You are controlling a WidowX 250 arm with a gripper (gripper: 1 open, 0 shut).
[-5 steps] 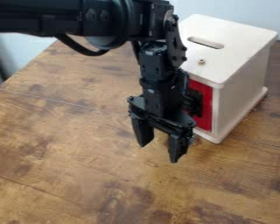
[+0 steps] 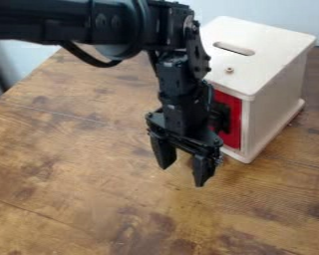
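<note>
My black gripper [image 2: 182, 165] hangs over the wooden table in the middle of the view, its two fingers pointing down and standing apart with nothing between them. Just behind and to the right of it stands a pale wooden box [image 2: 271, 105] with a slot in its top and a small knob near the top's front edge. The box's front carries a red panel [image 2: 233, 139], partly hidden by my arm and gripper.
The table top [image 2: 83, 189] is bare to the left of and in front of the gripper. Its far left edge meets a pale wall or floor at the upper left.
</note>
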